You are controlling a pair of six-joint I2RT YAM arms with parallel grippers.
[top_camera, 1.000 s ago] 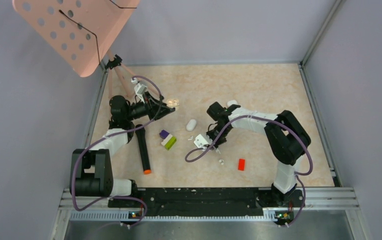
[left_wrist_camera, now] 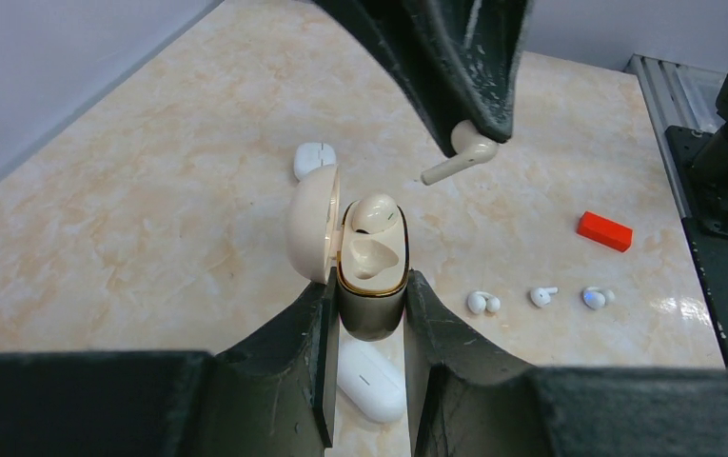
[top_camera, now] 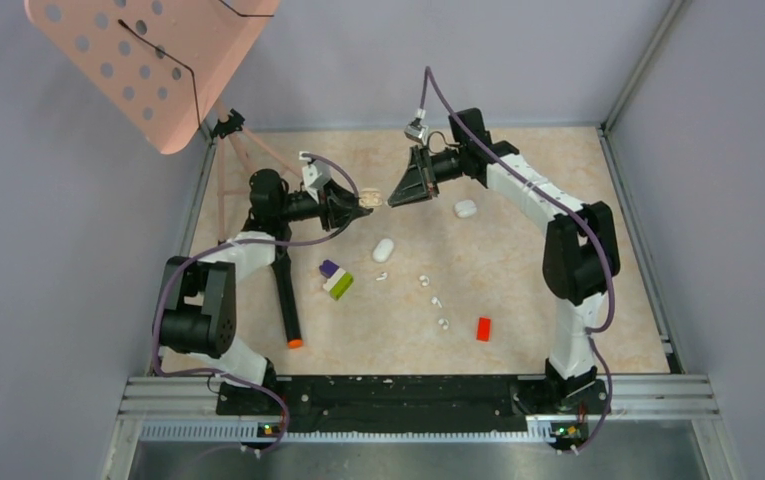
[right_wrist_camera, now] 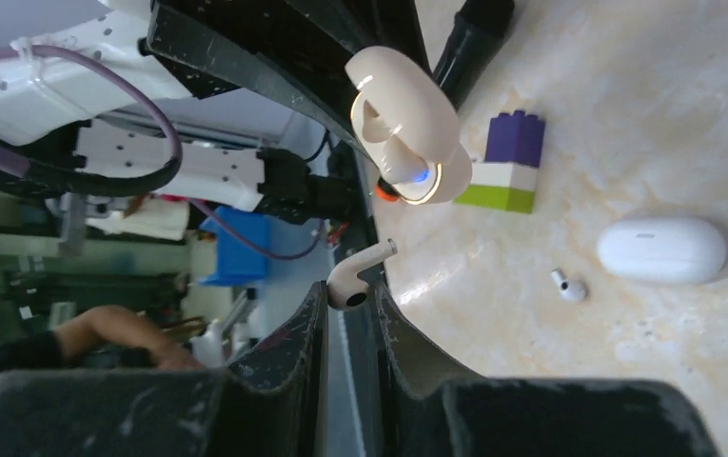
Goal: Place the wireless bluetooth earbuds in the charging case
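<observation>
My left gripper is shut on the open, cream charging case (left_wrist_camera: pixel 312 224), held upright. The left wrist view shows one well filled at the top, the other looking empty. My right gripper is shut on a white earbud (right_wrist_camera: pixel 364 259), its stem sticking out. In the left wrist view this earbud hangs up and right of the case, apart from it. In the top view both grippers face each other above the middle of the table.
Below lie loose earbuds (top_camera: pixel 424 281), two white closed cases (top_camera: pixel 383 250) (top_camera: pixel 465 208), coloured blocks (top_camera: pixel 339 285), a red block (top_camera: pixel 483 329) and a black tube (top_camera: pixel 287 300). A pink perforated panel (top_camera: pixel 148 60) stands at the back left.
My right gripper has risen from among the earbuds on the table and moved back toward the case. My left gripper has moved right with the case.
</observation>
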